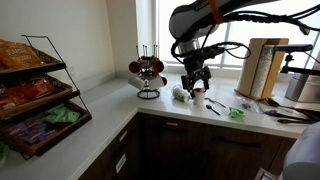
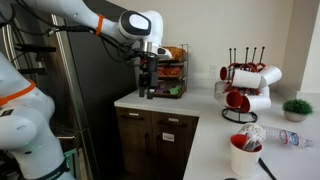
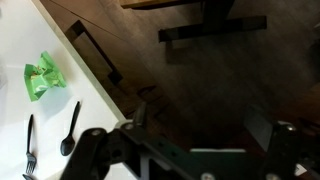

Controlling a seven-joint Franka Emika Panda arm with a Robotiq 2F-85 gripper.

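Note:
My gripper is open, its two dark fingers wide apart with only the dark floor showing between them. In the second exterior view, the gripper (image 2: pixel 146 90) points down in the air near the counter's front edge, apart from everything. On the counter lie a green wrapped packet (image 3: pixel 42 75), a black spoon (image 3: pixel 70 132) and a black fork (image 3: pixel 31 145), all to the left in the wrist view. A white cup (image 2: pixel 244 158) with red inside stands on the white counter. Behind it, several red and white mugs hang on a rack (image 2: pixel 246 84).
A clear bottle (image 2: pixel 288 137) lies on the counter near the potted plant (image 2: pixel 297 108). Packets fill a tiered shelf (image 1: pixel 35 95) at the far end. Dark cabinets (image 2: pixel 155 135) stand below; the counter's middle stretch is bare.

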